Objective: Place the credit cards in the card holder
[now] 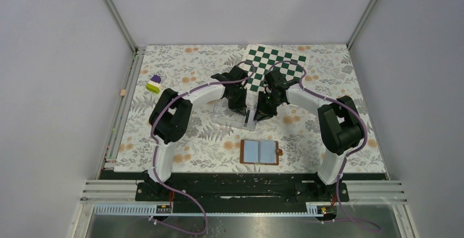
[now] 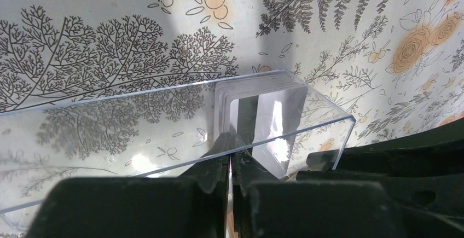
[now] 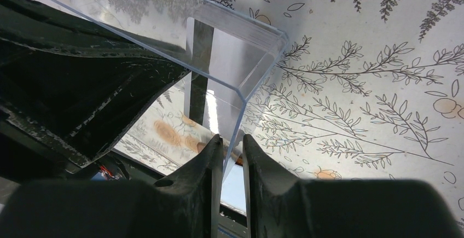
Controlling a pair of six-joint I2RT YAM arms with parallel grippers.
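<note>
White credit cards with a dark stripe [image 2: 276,115] lie in a stack inside a clear box, at its right end. My left gripper is shut on the edge of a white card, and its tips reach the box. At the box's right corner, the fingers of my right gripper stand part open on either side of the clear wall, with gaps showing. The brown card holder [image 1: 242,152] lies open on the table, nearer the front, showing two pale sleeves.
The clear box [image 1: 221,120] has thin upright walls, and both grippers crowd its right end. A green checkered board [image 1: 262,58] lies behind the arms. A small yellow and purple object [image 1: 154,85] sits far left. Around the holder the patterned cloth is bare.
</note>
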